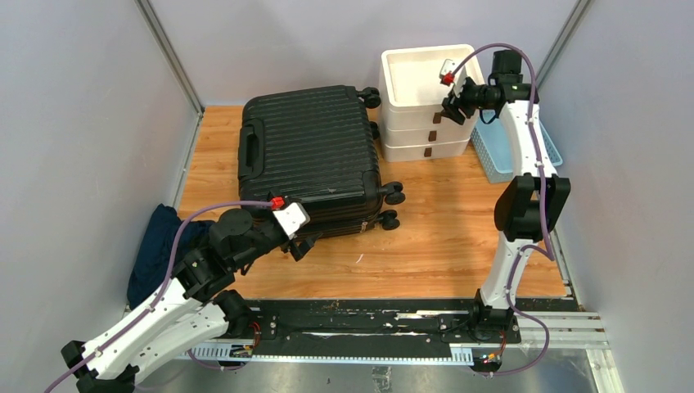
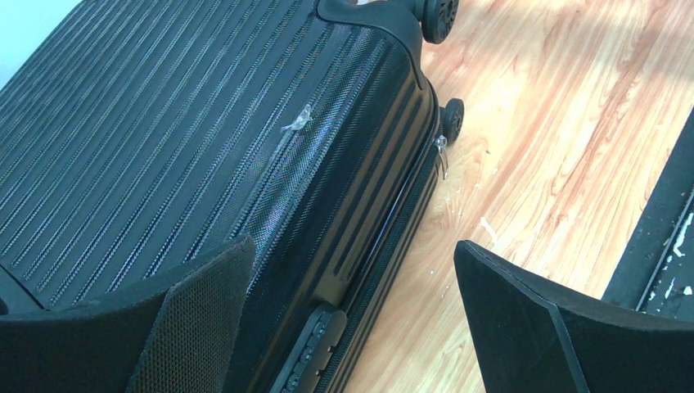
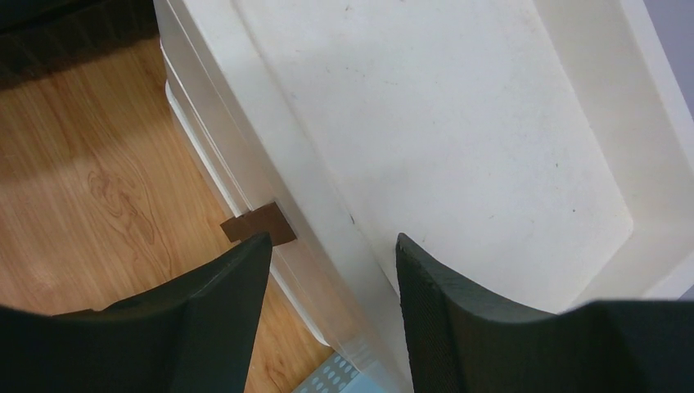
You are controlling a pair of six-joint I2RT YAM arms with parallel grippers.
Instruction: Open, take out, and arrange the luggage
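A black ribbed suitcase [image 1: 307, 147] lies flat on the wooden floor, closed, wheels toward the right; its zipper pull [image 2: 441, 160] shows in the left wrist view. My left gripper [image 1: 296, 243] hangs open over the suitcase's near edge, nothing between its fingers. My right gripper [image 1: 454, 110] is at the front edge of a white stacked drawer unit [image 1: 425, 139], its fingers parted above the top tray's rim [image 3: 303, 221], beside a brown handle tab [image 3: 260, 223]. Whether it touches the rim is unclear.
A light blue basket [image 1: 497, 160] sits right of the drawers, partly under the right arm. Dark blue cloth [image 1: 154, 250] lies at the left wall. The wooden floor [image 1: 442, 237] in the middle right is clear. A black rail runs along the front edge.
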